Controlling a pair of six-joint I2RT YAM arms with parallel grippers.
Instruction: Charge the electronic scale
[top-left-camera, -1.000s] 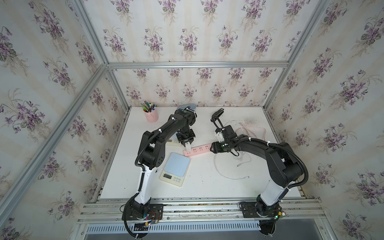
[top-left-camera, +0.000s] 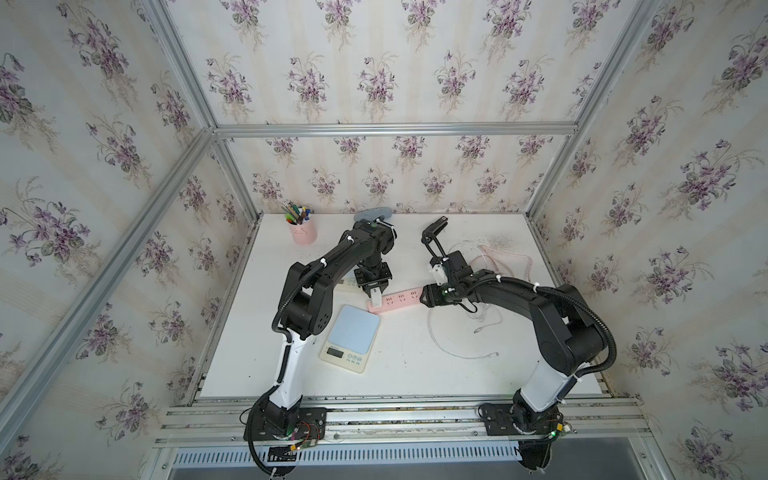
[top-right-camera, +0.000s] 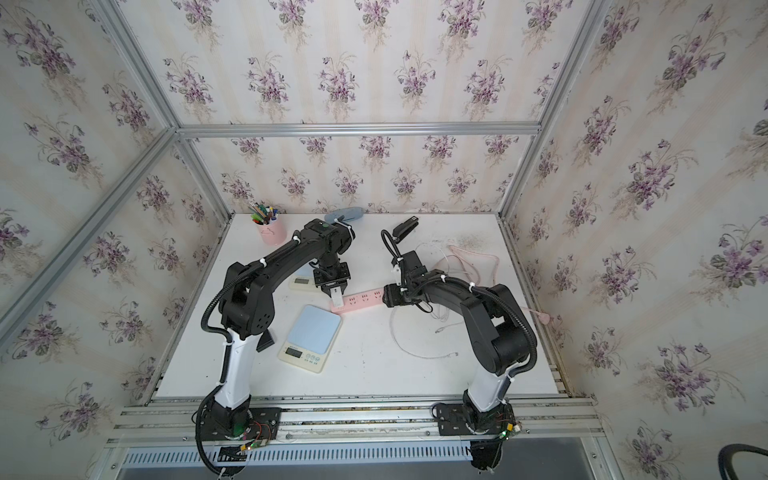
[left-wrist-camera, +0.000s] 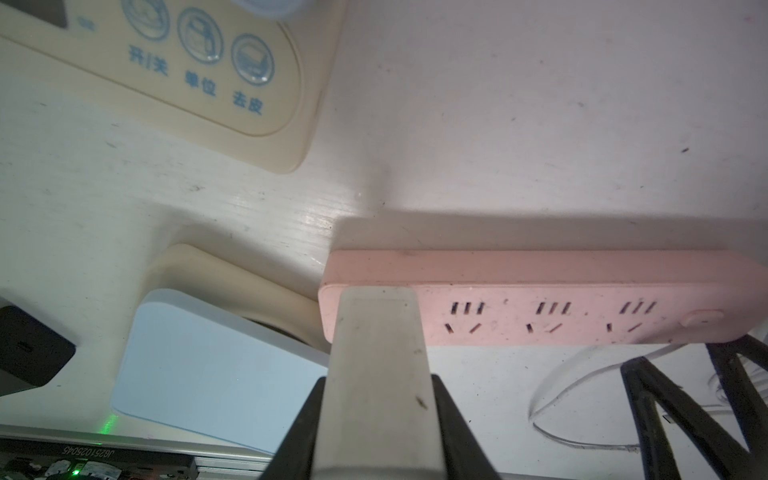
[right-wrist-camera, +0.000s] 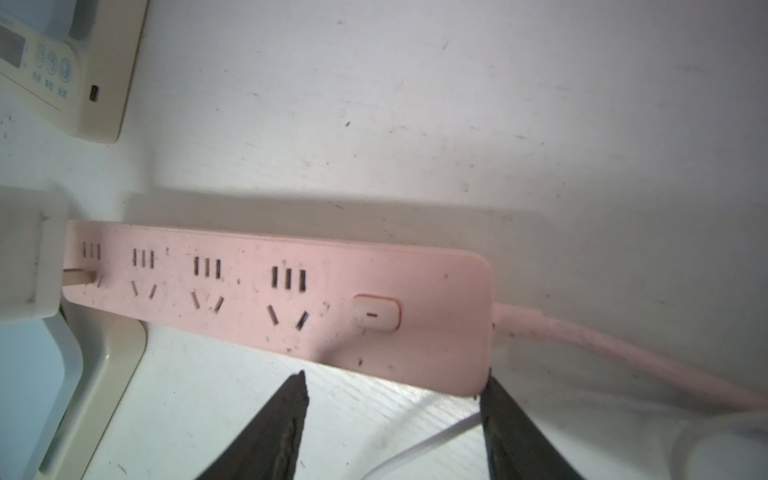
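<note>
A white charger plug (left-wrist-camera: 380, 376) is clamped in my left gripper (top-left-camera: 374, 286). Its prong (right-wrist-camera: 78, 277) shows in the right wrist view at the leftmost socket of the pink power strip (right-wrist-camera: 240, 264); a gap remains between plug body and strip, and whether the prong's tip is inside the slots I cannot tell. At the strip's switch end, my right gripper is open, one finger (right-wrist-camera: 500, 424) by the strip's corner. The cream scale with a blue plate (top-left-camera: 354, 328) lies in front of the strip, its charging port (right-wrist-camera: 94, 93) facing right.
Another scale (left-wrist-camera: 216, 360) sits behind the strip's left end. White cable (top-left-camera: 460, 356) curls on the table at right, and a pale cable (right-wrist-camera: 436, 440) passes between my right fingers. A pink pen cup (top-left-camera: 303, 232) stands back left. Front centre is clear.
My left gripper and the plug have shifted slightly, a little right and toward the front over the strip's left end. The right arm looks unmoved.
</note>
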